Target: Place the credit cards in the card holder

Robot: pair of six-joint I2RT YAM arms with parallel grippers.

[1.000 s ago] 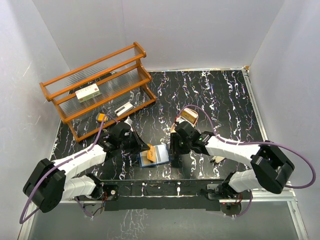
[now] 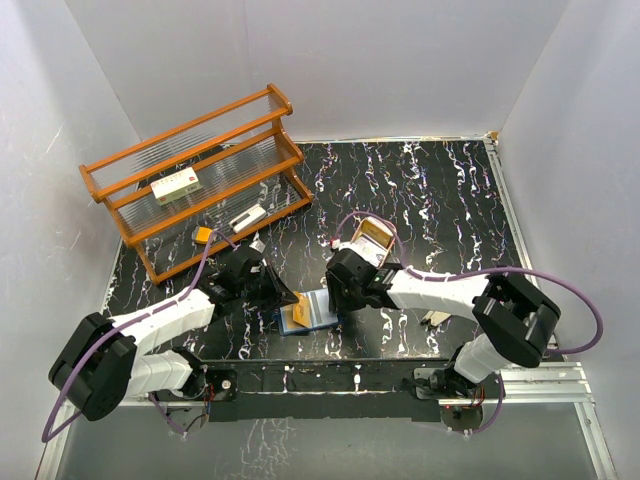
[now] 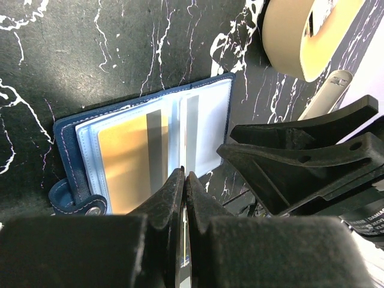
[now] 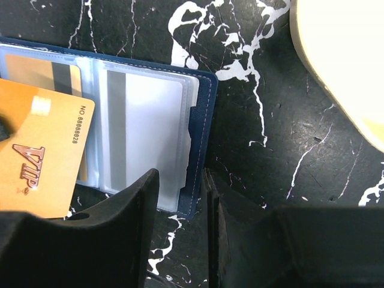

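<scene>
The blue card holder lies open near the front, with a yellow card in its left sleeve and clear pockets on the right. An orange VIP card is at my left gripper, held edge-on over the holder, as the right wrist view shows; the left gripper is shut on it. My right gripper is open, its fingertips at the holder's right edge, with that edge between them.
A tan box with white contents sits behind the right gripper. A wooden rack stands at the back left. A pale stick-like object lies to the right.
My right gripper has moved left from beside the holder to its right edge. The left gripper and orange card look unmoved.
</scene>
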